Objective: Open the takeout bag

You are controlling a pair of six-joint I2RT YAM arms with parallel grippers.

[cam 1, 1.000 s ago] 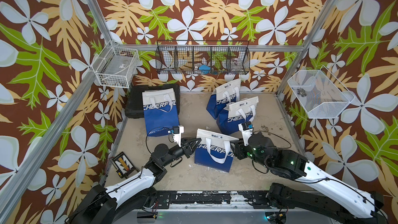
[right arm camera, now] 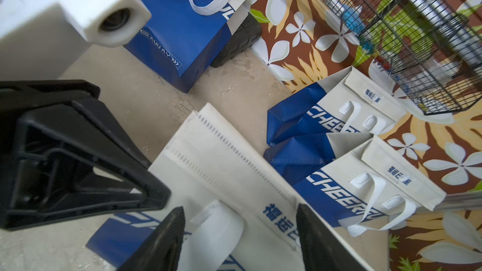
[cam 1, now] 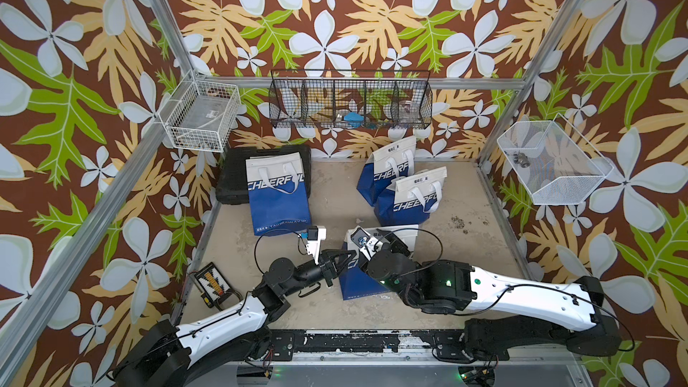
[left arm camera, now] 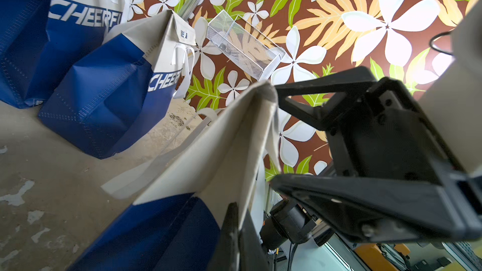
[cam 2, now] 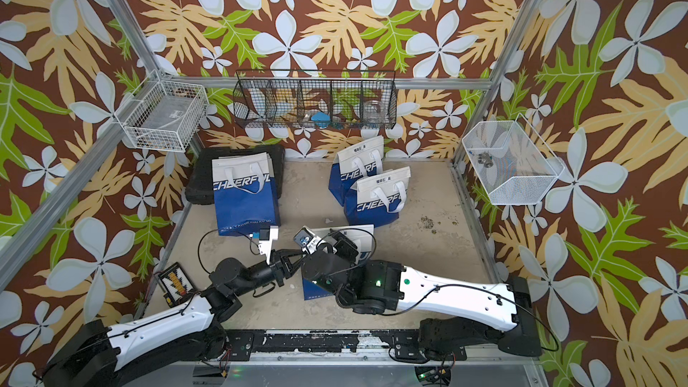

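Observation:
A blue-and-white takeout bag (cam 1: 365, 279) stands between my two arms, its top partly covered by the right gripper in both top views. In the left wrist view my left gripper is shut at the bag's side edge (left arm camera: 248, 170); whether any fabric is pinched there I cannot tell. My right gripper is open over the bag's upper front, with the white top band (right arm camera: 226, 155) and a white handle (right arm camera: 216, 233) showing between its fingers. From the left wrist, the right gripper's upper finger (left arm camera: 321, 82) is close to the bag's top corner.
Two similar bags (cam 1: 387, 172) (cam 1: 412, 197) stand behind, and another bag (cam 1: 279, 193) rests by a black case (cam 1: 229, 175) at back left. A small framed item (cam 1: 213, 284) lies at left. Wire baskets (cam 1: 351, 104) hang on the walls. The right-hand floor is mostly clear.
My right gripper has swung left from the bag's right side to over its top, close to the left gripper. The bag has shifted slightly and turned; the left arm has moved little.

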